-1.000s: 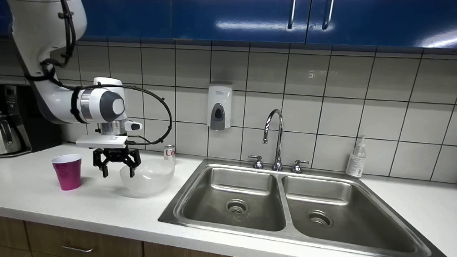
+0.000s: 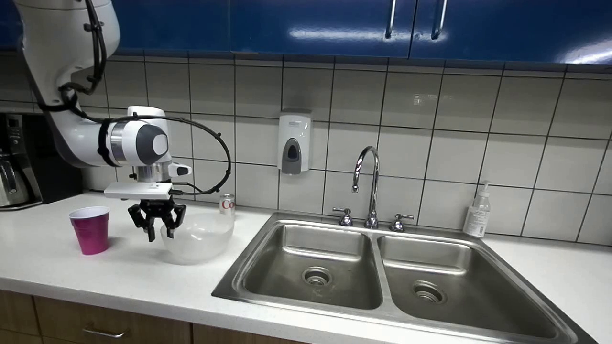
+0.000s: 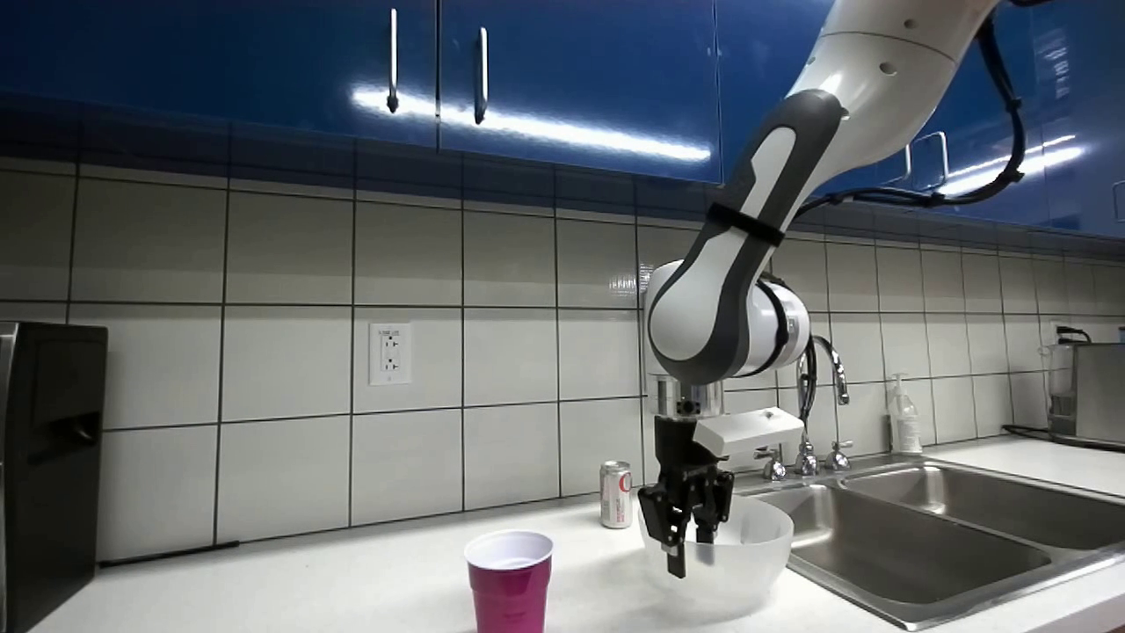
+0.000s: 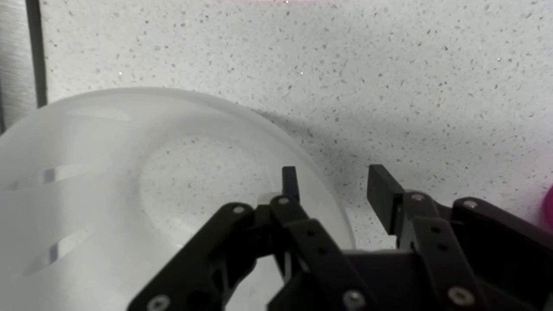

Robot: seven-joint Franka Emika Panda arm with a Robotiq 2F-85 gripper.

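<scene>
A translucent white bowl [image 2: 201, 241] stands upright on the counter, left of the sink. My gripper [image 2: 161, 235] is at the bowl's left rim, its fingers part open. In the wrist view, one of its fingers [image 4: 290, 182] is over the inside of the bowl [image 4: 103, 155] and the other is outside, with the bowl's wall running between them. A gap shows between the wall and the outer finger, so the gripper is not closed on it. Exterior view 2 shows the gripper [image 3: 691, 550] at the near left side of the bowl [image 3: 754, 559].
A magenta cup [image 2: 92, 232] stands left of the gripper. Behind the bowl is a soda can [image 2: 227, 204] by the tiled wall. The double sink [image 2: 315, 252] with its faucet [image 2: 371, 189] lies to the right. Counter in front of the bowl is clear.
The gripper has come down slightly and a little to the right, and its fingers have drawn closer together. Bowl, cup and can stand where they were.
</scene>
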